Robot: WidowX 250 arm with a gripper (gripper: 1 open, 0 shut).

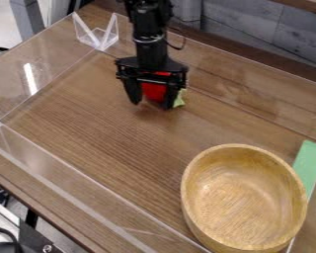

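The black gripper (150, 81) hangs at the upper middle of the camera view, its fingers open and lowered around a red object (157, 91) on the wooden table (95, 148). A small light-green piece (180, 100) shows just to the right of the red object. The gripper partly hides the red object, and whether the fingers touch it cannot be told.
A large wooden bowl (244, 198) fills the lower right. A green strip (307, 164) lies at the right edge, and a clear plastic item (98, 30) is at the upper left. The middle and left of the table are clear.
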